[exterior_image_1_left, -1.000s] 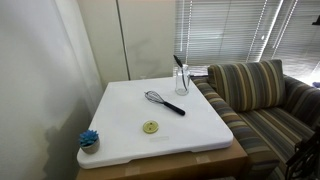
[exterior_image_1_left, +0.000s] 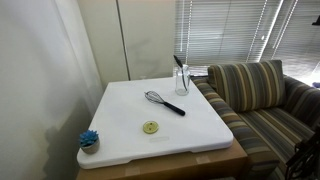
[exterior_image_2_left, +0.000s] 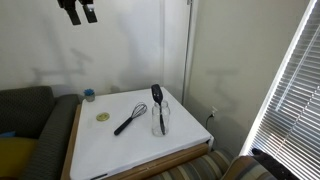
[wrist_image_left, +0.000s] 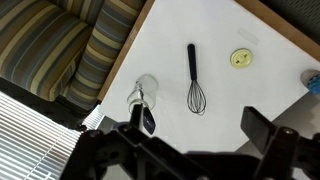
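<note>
In the wrist view my gripper is open, its dark fingers wide apart with nothing between them. It hangs high above the table, showing at the top left of exterior view 2 (exterior_image_2_left: 81, 15). A whisk with a black handle (exterior_image_1_left: 172, 107) and wire loops lies flat near the middle of the white table (exterior_image_1_left: 125, 135). Towards the back stands a clear jar (exterior_image_1_left: 181, 82) with a black utensil (exterior_image_2_left: 157, 95) leaning in it. A round yellowish disc (exterior_image_1_left: 150, 127) lies apart from the whisk.
A small pot with a blue plant (exterior_image_1_left: 89, 139) sits at a table corner. Beside the table is a striped armchair (exterior_image_1_left: 247, 87); a dark grey seat (exterior_image_2_left: 38, 125) shows in exterior view 2. Much of the tabletop is bare.
</note>
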